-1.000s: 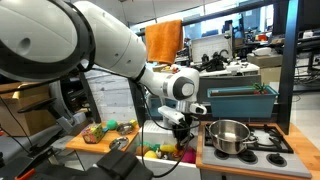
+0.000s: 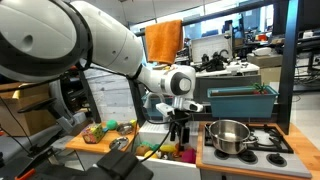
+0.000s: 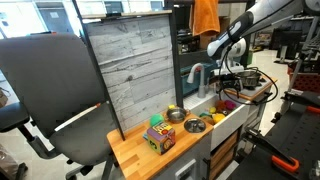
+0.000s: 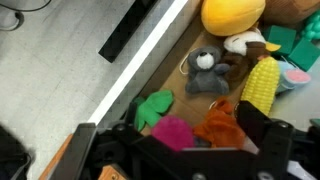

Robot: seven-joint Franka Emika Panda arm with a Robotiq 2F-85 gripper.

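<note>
My gripper (image 2: 179, 137) points down over an open white drawer full of toys, below the counter. In the wrist view its dark fingers (image 4: 88, 137) stand wide apart at the bottom, and I see nothing held between them. Beneath and between them lie a pink toy (image 4: 173, 132), an orange-red one (image 4: 220, 127) and a green one (image 4: 152, 107), partly covered by the gripper. Farther up are a grey plush animal (image 4: 208, 72), a yellow corn cob (image 4: 262, 88), a brown plush (image 4: 240, 62) and a yellow-orange toy (image 4: 231, 14).
The drawer's white wall (image 4: 140, 76) runs diagonally past the toys. A steel pot (image 2: 230, 134) stands on the stove to the right. Bowls and a colourful box (image 3: 160, 137) sit on the wooden counter; a faucet (image 3: 194, 72) rises behind.
My gripper has risen a little away from the drawer, drifting slightly left in exterior view 1. The counter items and pot have stayed put.
</note>
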